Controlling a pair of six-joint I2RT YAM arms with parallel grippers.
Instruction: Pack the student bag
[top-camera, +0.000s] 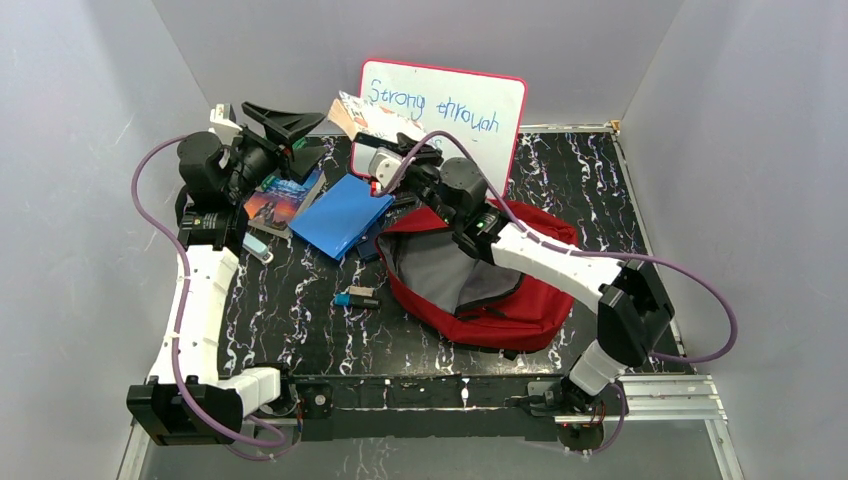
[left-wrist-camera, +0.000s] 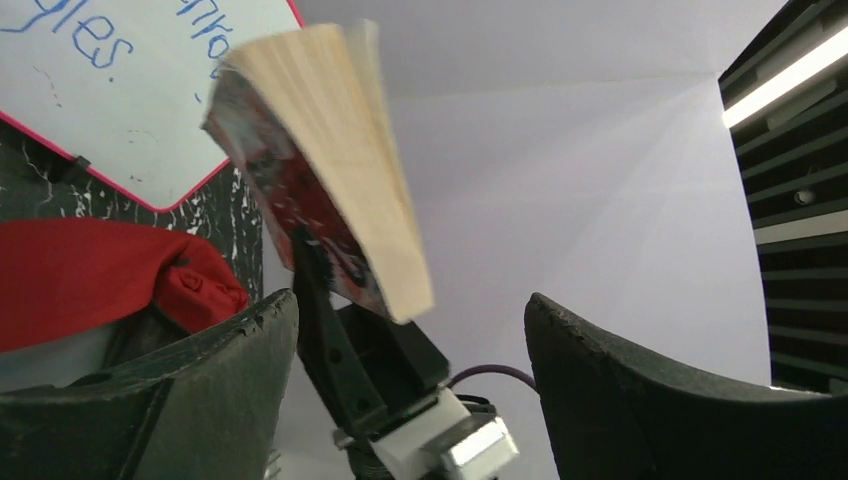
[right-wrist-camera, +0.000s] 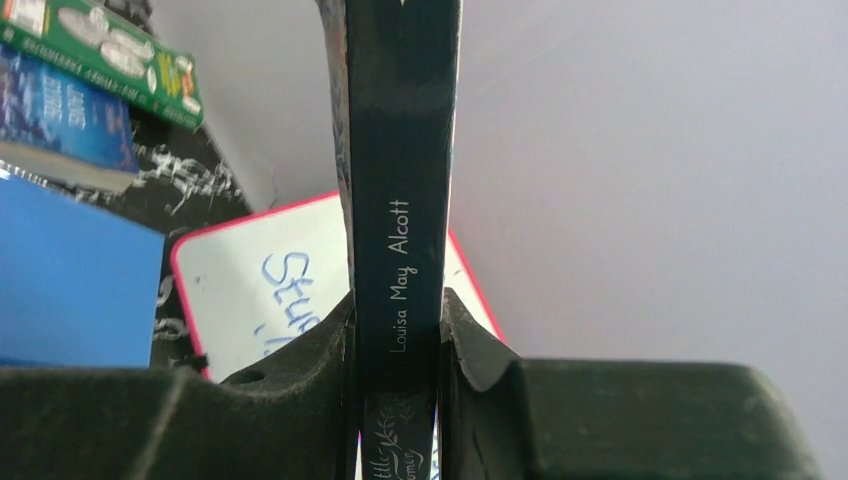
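Note:
A thick paperback (right-wrist-camera: 402, 200) with a dark spine lettered "Louisa May Alcott" is clamped in my right gripper. In the top view this gripper holds it up high, in front of the whiteboard. The left wrist view shows the same book's pale page edges (left-wrist-camera: 345, 150). My left gripper is open and empty, raised over the books at the back left. The red bag (top-camera: 545, 300) lies on the table with its grey inside (top-camera: 440, 265) showing. A blue folder (top-camera: 340, 215) lies left of the bag.
A blue-and-orange book (top-camera: 275, 205) and a green book (right-wrist-camera: 110, 60) lie at the back left. A light-blue item (top-camera: 257, 248) and small stationery (top-camera: 357, 298) lie on the marble table. The whiteboard (top-camera: 460, 95) leans on the back wall. Right of the bag is free.

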